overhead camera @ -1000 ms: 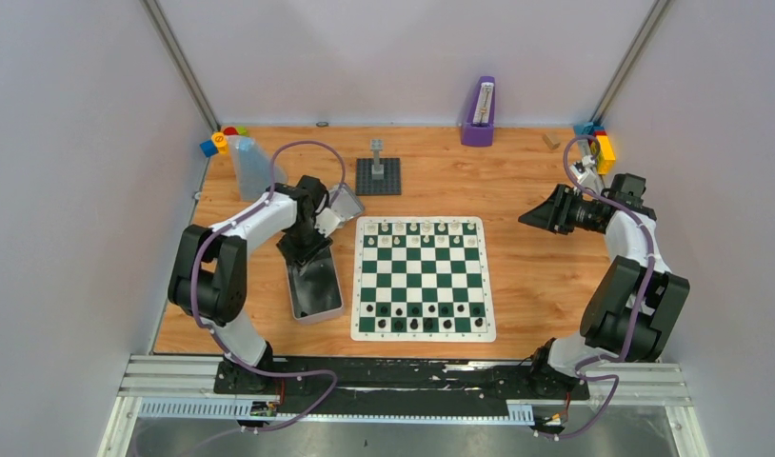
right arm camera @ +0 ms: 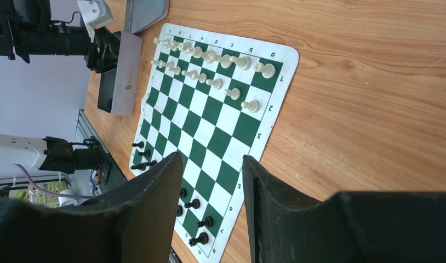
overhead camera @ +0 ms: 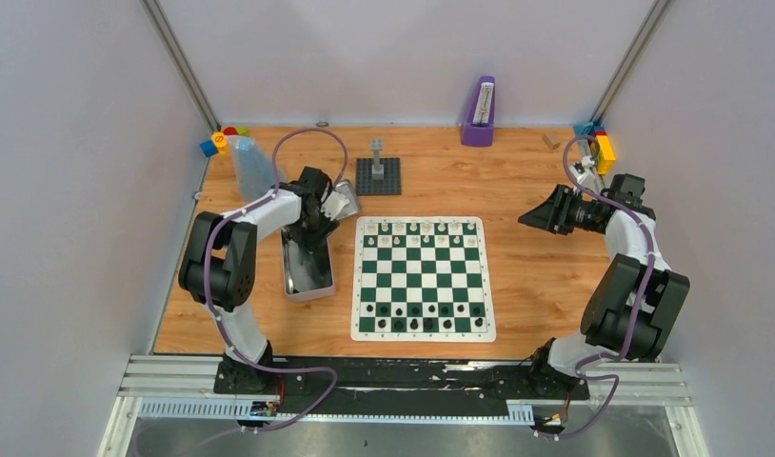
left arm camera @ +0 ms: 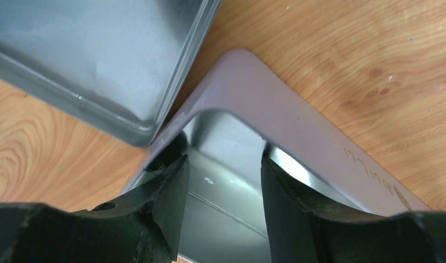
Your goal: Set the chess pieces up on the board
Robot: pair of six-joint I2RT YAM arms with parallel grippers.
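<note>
The chessboard (overhead camera: 422, 276) carries white pieces along its far side and black pieces along its near side. My left gripper is open at the back end of the pale metal box (left arm camera: 297, 126), its fingertips at the rim; no piece shows clearly between them. My right gripper hangs open to the right of the board, nothing between its fingers.
A metal lid (left arm camera: 111, 66) lies behind the box. A grey plate with a post (overhead camera: 378, 185), a purple metronome (overhead camera: 478, 124) and coloured blocks (overhead camera: 604, 152) stand at the back. The wood right of the board is clear.
My left gripper has lowered slightly toward the back, and the box has shifted a little left and toward the back with it. The right arm looks unchanged.
</note>
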